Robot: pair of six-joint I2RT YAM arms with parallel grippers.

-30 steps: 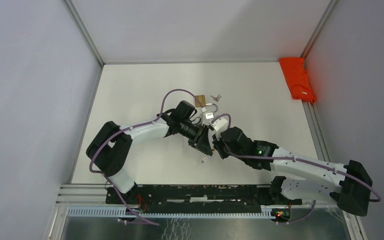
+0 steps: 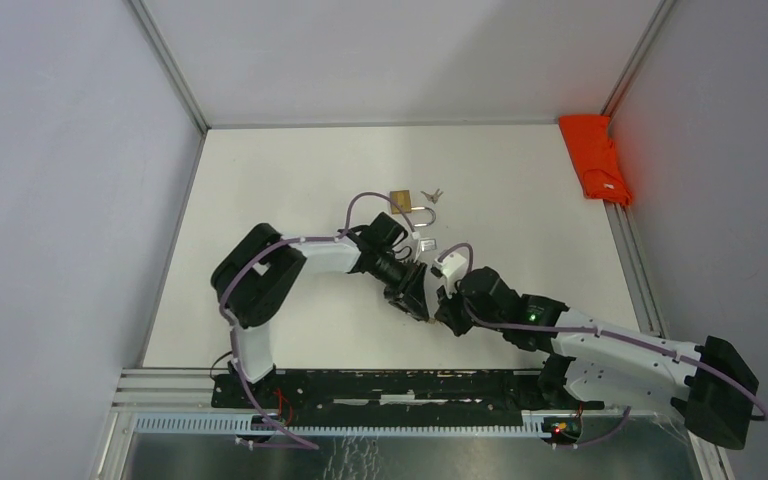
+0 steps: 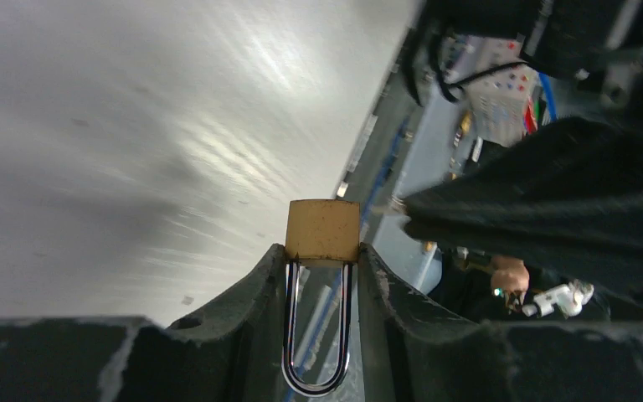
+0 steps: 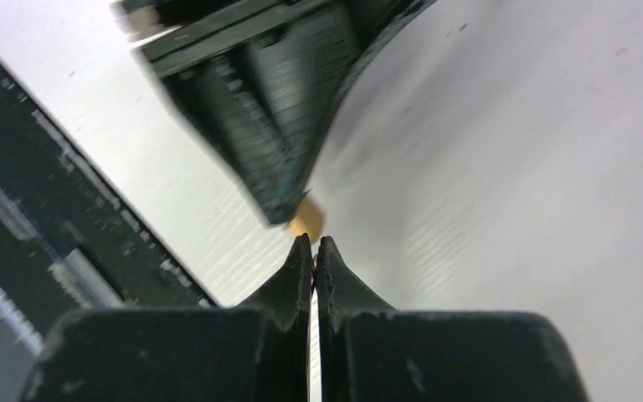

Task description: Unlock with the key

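Note:
A brass padlock (image 3: 322, 228) with its long steel shackle hanging down is gripped by my left gripper, low at the centre of the work area. Beside it my right gripper is shut, its tips just short of the padlock's brass body (image 4: 306, 219), which shows blurred under the left gripper. I cannot make out a key between the right fingertips. A second padlock (image 2: 401, 201), shackle pointing right, lies on the table behind the arms, with a bunch of keys (image 2: 432, 195) to its right.
An orange cloth (image 2: 594, 158) lies at the back right corner. The white table (image 2: 280, 170) is otherwise clear at the back left and back right. The dark front rail runs just below both grippers.
Both arms have shifted slightly: the left wrist has moved right and a little forward, and the right one has moved right and toward the front edge, opening a small gap between them.

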